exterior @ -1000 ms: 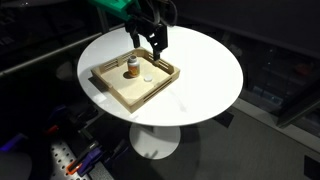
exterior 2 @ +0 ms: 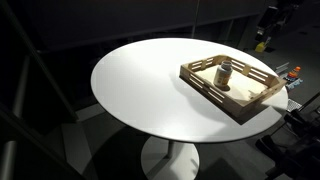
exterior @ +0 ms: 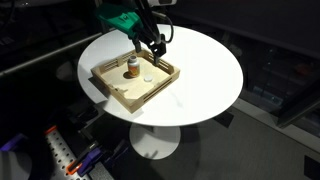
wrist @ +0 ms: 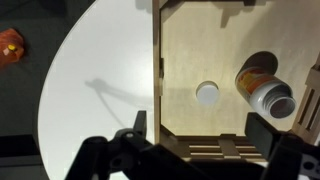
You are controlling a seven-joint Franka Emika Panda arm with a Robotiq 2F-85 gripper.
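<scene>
An orange-and-white bottle (exterior: 133, 68) without a cap on its mouth stands in a wooden tray (exterior: 152, 97). Seen from above in the wrist view, the bottle (wrist: 272, 95) is at the right, and a small round white lid (wrist: 207, 93) lies on the tray floor beside it. My gripper (exterior: 148, 48) hangs above the tray, its fingers apart and nothing between them. The bottle (exterior 2: 223, 75) also shows in the second exterior view, where the gripper is at the top right.
The tray's slatted walls rise around the bottle and lid. It sits on a round white table (exterior 2: 140, 85) with wide bare surface beside it. An orange object (wrist: 12, 45) lies beyond the table's edge in the wrist view.
The green-covered part of my arm has come lower and farther into view, and the gripper has shifted slightly. Bottle, lid and tray stay where they were.
</scene>
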